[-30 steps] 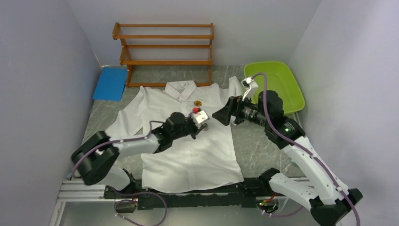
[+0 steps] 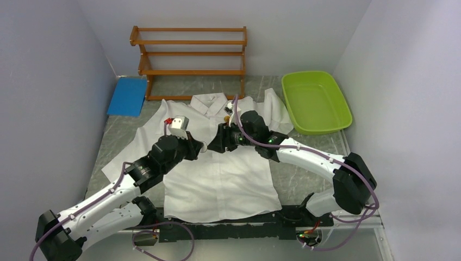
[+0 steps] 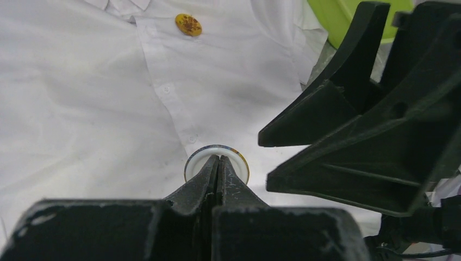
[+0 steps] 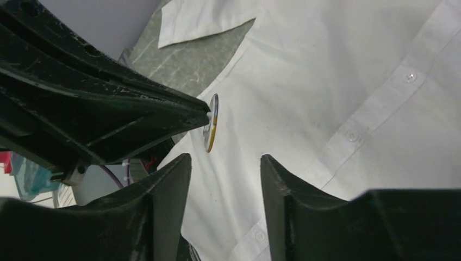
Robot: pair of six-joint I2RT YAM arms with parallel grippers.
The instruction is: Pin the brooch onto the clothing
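Observation:
My left gripper (image 2: 195, 148) is shut on a round white badge with a coloured rim, held upright and seen edge-on in the right wrist view. My right gripper faces it from close by, fingers apart and nothing between them. The white shirt (image 2: 217, 185) lies spread beneath both, collar toward the back, with a placket and buttons down the middle. A small yellow oval piece (image 3: 188, 24) lies on the shirt near the collar, largely hidden by the right arm in the top view.
A wooden rack (image 2: 190, 72) stands at the back, a blue board (image 2: 126, 97) at back left and a green tray (image 2: 315, 100) at back right. Walls close in both sides. The shirt's lower half is clear.
My left gripper has moved left with the badge from over the shirt's middle. My right gripper has come leftward from near the green tray, now close to the badge.

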